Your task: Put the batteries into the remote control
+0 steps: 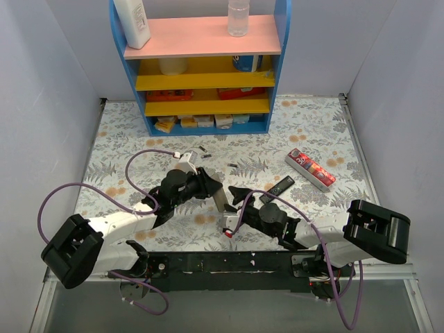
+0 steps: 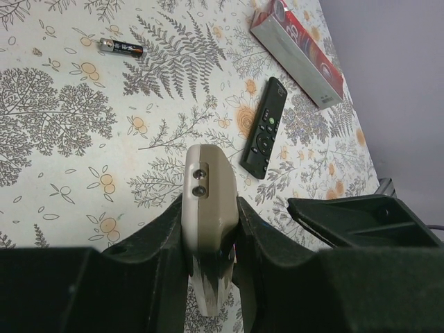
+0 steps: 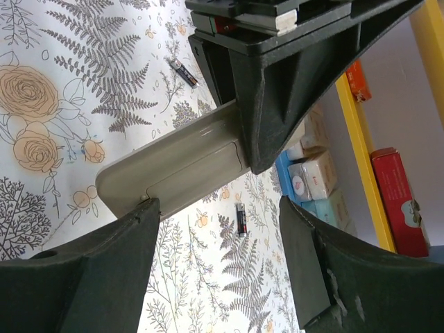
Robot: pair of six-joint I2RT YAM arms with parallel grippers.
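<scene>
A beige-grey remote control (image 2: 209, 166) is held above the table, with my left gripper shut on it. In the right wrist view the remote's flat side (image 3: 184, 170) shows a closed cover outline, and one end sits between the left fingers. My right gripper is part open around the remote's lower edge; its left fingertip (image 3: 149, 211) overlaps that edge, and contact cannot be told. Loose batteries lie on the table: one battery (image 1: 232, 165) near the middle, a second battery (image 1: 202, 148) and a third battery (image 1: 206, 156) farther back.
A black remote (image 1: 281, 186) lies on the table right of the grippers, beside a red-and-white box (image 1: 310, 170). At the back stands a blue shelf unit (image 1: 205, 130) with several items. Patterned table surface is free at the left and back right.
</scene>
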